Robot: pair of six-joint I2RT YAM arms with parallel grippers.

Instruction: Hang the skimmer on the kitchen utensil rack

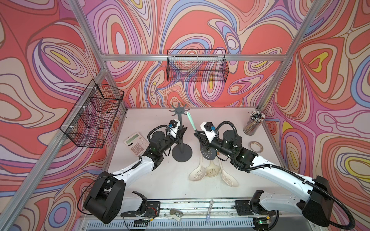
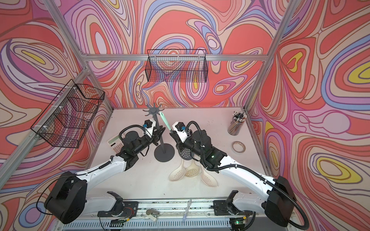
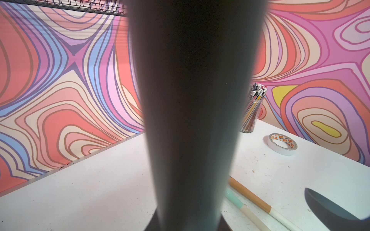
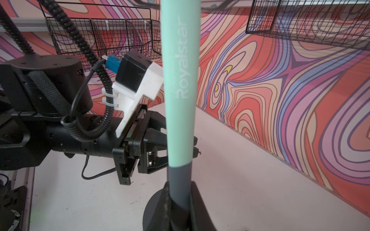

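Note:
The dark grey utensil rack [image 1: 178,110] stands upright on its round base [image 1: 182,153], with hooks fanned out at the top. My left gripper [image 1: 181,133] is shut on its post [image 3: 194,115], which fills the middle of the left wrist view. To the right, my right gripper [image 1: 199,134] is shut on the skimmer, round the grey part [image 4: 180,181] just below its mint handle [image 4: 180,96]. The handle leans up toward the hooks, and the skimmer appears apart from them. Its dark perforated head [image 1: 208,153] hangs low, partly hidden by the right arm.
Several pale utensils lie on the table in front, including a slotted spoon [image 1: 197,174] and another [image 1: 229,179]. A calculator [image 1: 136,144] is at the left; a pen holder [image 1: 253,125] and a tape roll [image 1: 255,146] are at the right. Wire baskets [image 1: 197,69] hang above.

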